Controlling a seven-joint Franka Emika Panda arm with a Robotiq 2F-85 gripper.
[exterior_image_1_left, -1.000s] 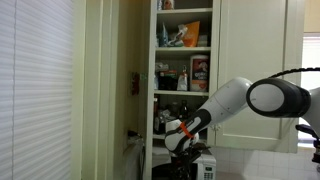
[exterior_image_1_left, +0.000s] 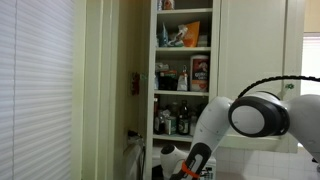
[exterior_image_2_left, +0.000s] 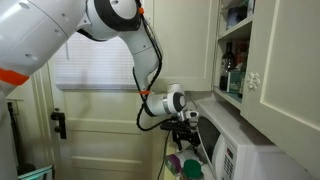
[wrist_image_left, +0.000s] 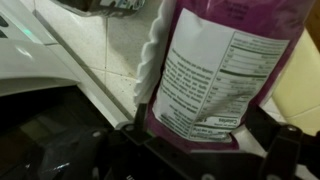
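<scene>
A purple container (wrist_image_left: 190, 70) with a large white printed label fills the middle of the wrist view. My gripper is open, its dark fingers on either side of the container's near end; whether they touch it cannot be told. In exterior view 2 the gripper (exterior_image_2_left: 184, 133) points down just above a purple item (exterior_image_2_left: 174, 163) and a green-topped item (exterior_image_2_left: 192, 169) beside the microwave. The gripper itself is out of sight in exterior view 1, below the frame's edge.
The white microwave (exterior_image_2_left: 245, 145) stands close by the gripper in exterior view 2. Above it, an open cupboard (exterior_image_1_left: 183, 100) holds bottles, cans and bags. A cupboard door (exterior_image_2_left: 285, 75) hangs open. Another container (wrist_image_left: 100, 5) shows at the wrist view's top edge.
The arm has come down and somewhat to the left in exterior view 1. Its lower end was in front of the microwave and has now sunk to the bottom of the frame.
</scene>
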